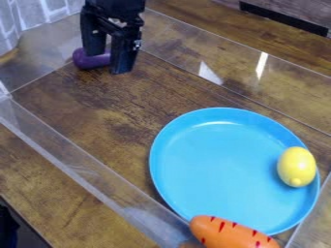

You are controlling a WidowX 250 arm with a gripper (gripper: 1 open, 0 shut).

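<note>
My gripper (111,54) is at the upper left, its black fingers open, over a purple eggplant-like toy (88,58) that is partly hidden behind it. A blue plate (214,170) fills the lower right. A yellow lemon-like toy (296,167) rests on its right side, and an orange carrot toy (233,232) with red stripes lies at the plate's lower edge.
Clear plastic walls border the wooden surface (104,126) along the left and the top right. The middle of the wood, between the gripper and the plate, is clear.
</note>
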